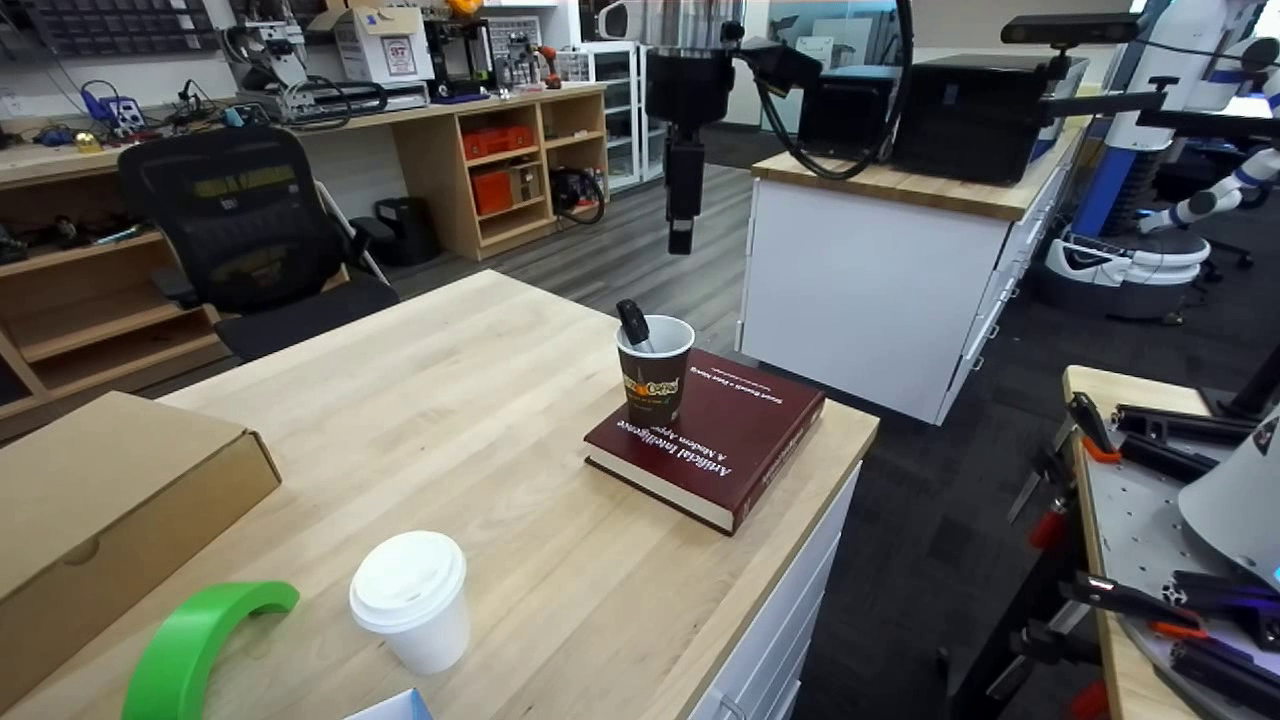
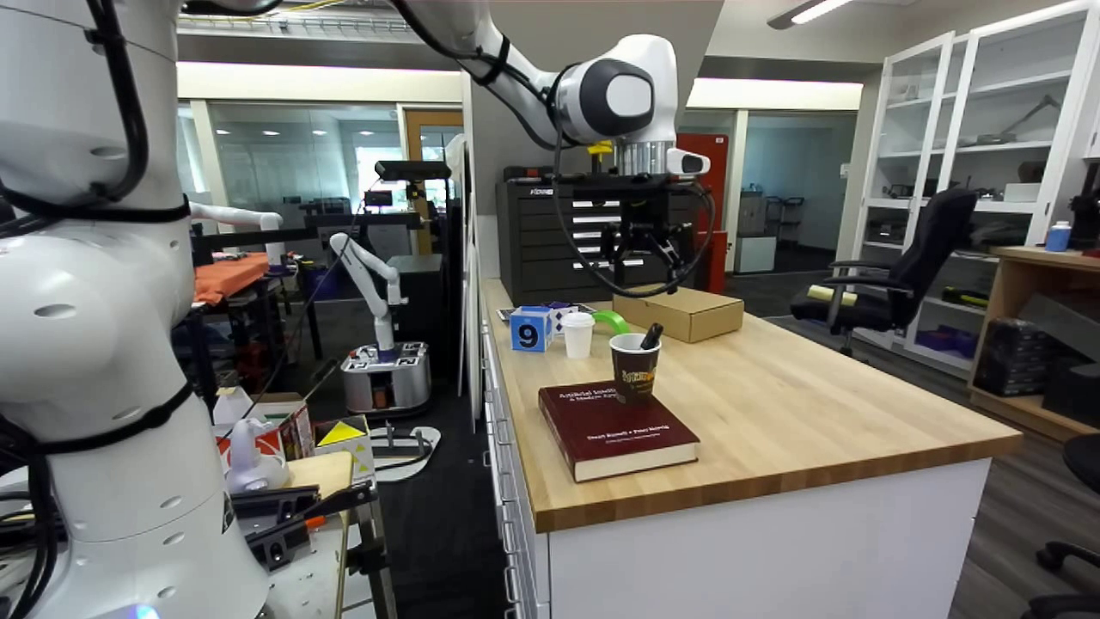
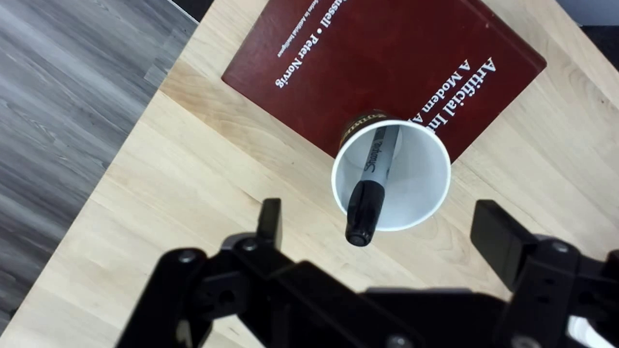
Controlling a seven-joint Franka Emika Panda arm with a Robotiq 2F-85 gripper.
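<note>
A dark paper cup (image 1: 654, 386) with a white inside stands upright on a maroon book (image 1: 746, 432) near the table's corner. Leaning in the cup is a grey marker (image 3: 378, 162), its black cap (image 3: 365, 210) sticking out over the rim. My gripper is open above them, its two fingers wide apart and nothing held. In the wrist view the marker's cap shows between the fingers, lower down than they are. Exterior view 1 has the gripper (image 1: 681, 250) edge-on, well above the cup.
A white lidded cup (image 1: 414, 600), a green arch (image 1: 198, 642) and a cardboard box (image 1: 126, 480) share the table. A blue block marked 9 (image 2: 530, 328) stands beside the white cup in exterior view 2. Bare wood (image 2: 815, 413) lies to one side of the book.
</note>
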